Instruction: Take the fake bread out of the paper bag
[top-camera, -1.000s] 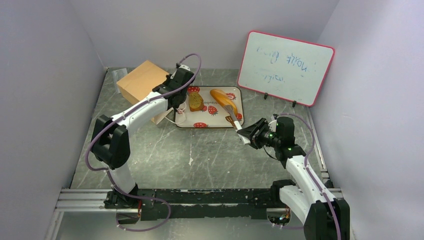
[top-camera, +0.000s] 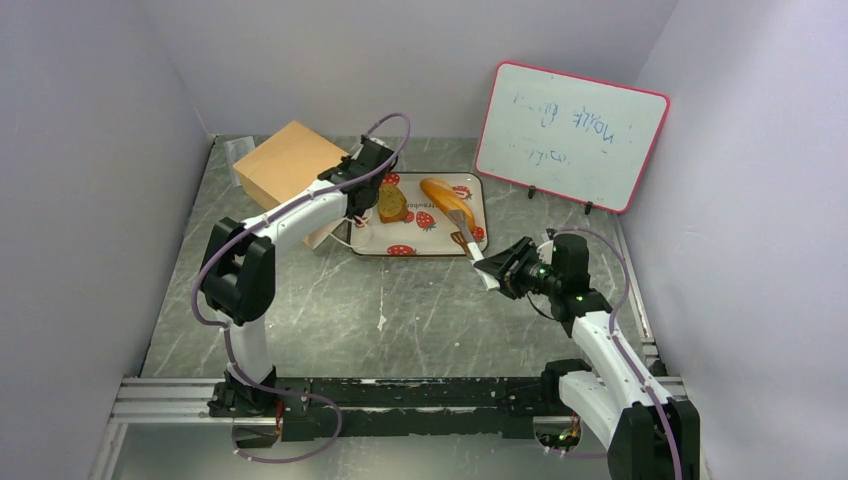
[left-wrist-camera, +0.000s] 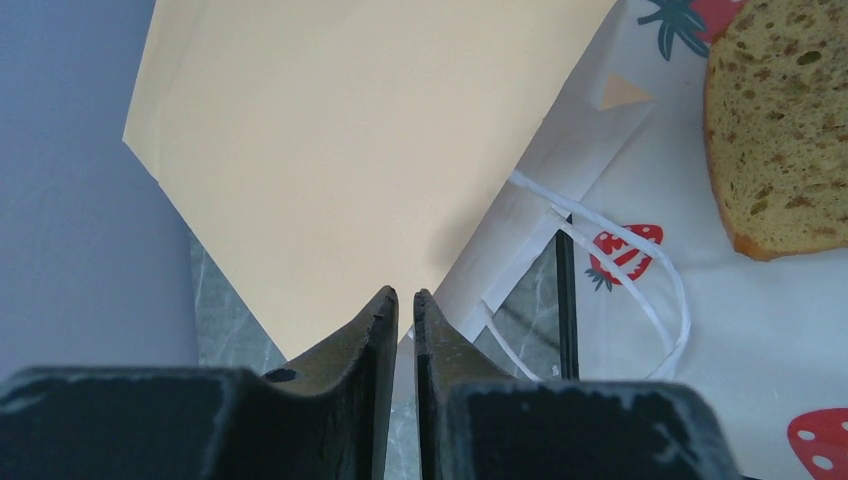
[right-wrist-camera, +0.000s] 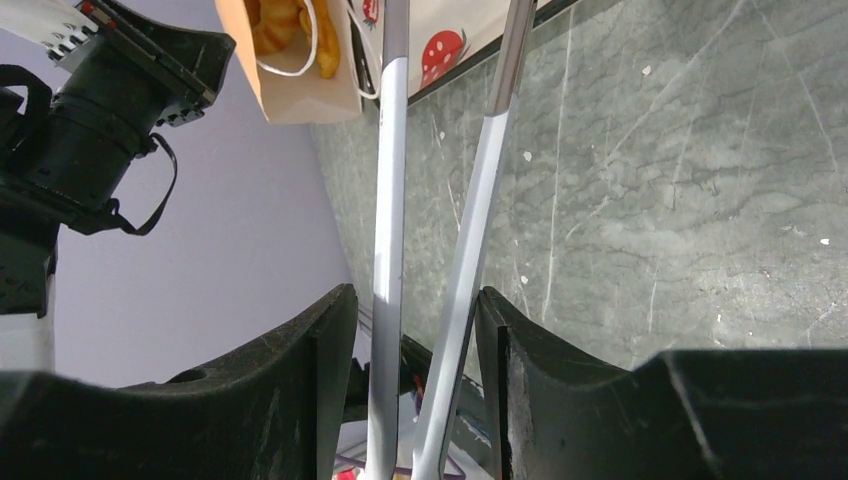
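The brown paper bag (top-camera: 290, 165) lies on its side at the back left. Its mouth faces the tray, and fake bread (right-wrist-camera: 275, 25) shows inside in the right wrist view. My left gripper is shut on the bag's edge, beside the white rope handles (left-wrist-camera: 605, 222). A bread slice (top-camera: 393, 203) and a long yellow loaf (top-camera: 440, 194) rest on the strawberry tray (top-camera: 435, 245). Metal tongs (right-wrist-camera: 390, 180) with white handles stand between the fingers of my right gripper. Their tips reach over the tray by the loaf; contact is unclear.
A red-framed whiteboard (top-camera: 575, 130) leans at the back right. Walls enclose the grey marbled table (top-camera: 400, 320) at the back and sides. Its front middle is clear.
My left arm has shifted slightly to the right, its gripper staying near the bag's mouth. The right arm, the tongs and the bread on the tray look unmoved.
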